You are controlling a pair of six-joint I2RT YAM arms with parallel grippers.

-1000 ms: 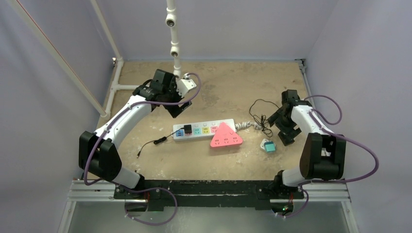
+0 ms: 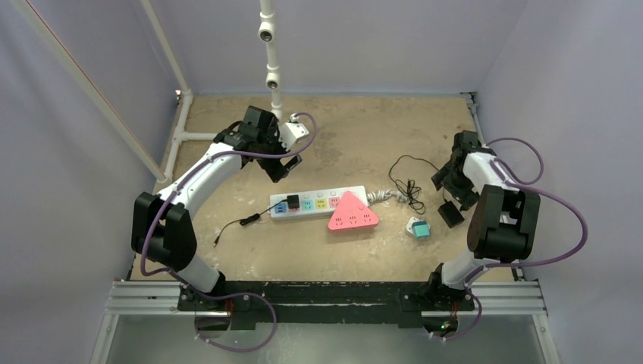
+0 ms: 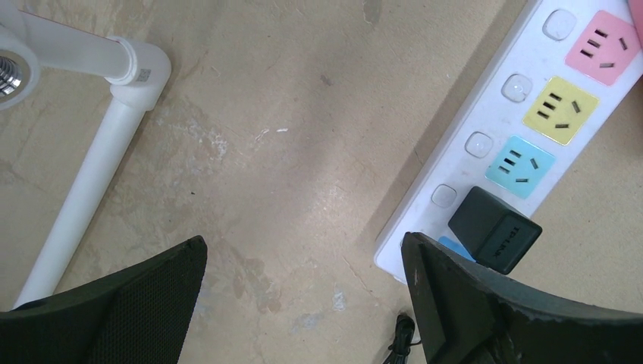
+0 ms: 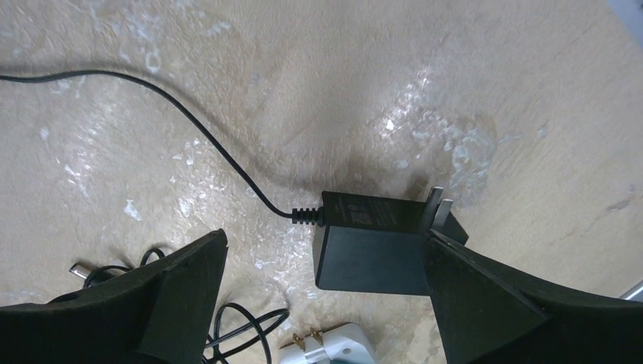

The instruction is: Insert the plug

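Observation:
A black power adapter [image 4: 371, 258] lies on its side on the table at the right, its two metal prongs [image 4: 437, 210] showing and its cord running off to the left. Above it my right gripper is open; the right finger overlaps the adapter's pronged end in the right wrist view, and contact cannot be judged. The white power strip [image 2: 280, 214] with coloured sockets lies mid-table. A black TP-LINK plug [image 3: 497, 231] sits on its left end. Over bare table beyond the strip's left end, my left gripper stands open and empty.
A pink triangular socket block [image 2: 353, 214] leans over the strip's right part. Between it and the adapter are a white-and-teal plug [image 2: 418, 227] and a tangle of black cord [image 2: 412, 196]. White pipes [image 3: 91, 189] stand at the back left. The back middle is clear.
My right gripper has shifted right and slightly toward the back, and more of the adapter shows in the top view. The left arm has moved only slightly.

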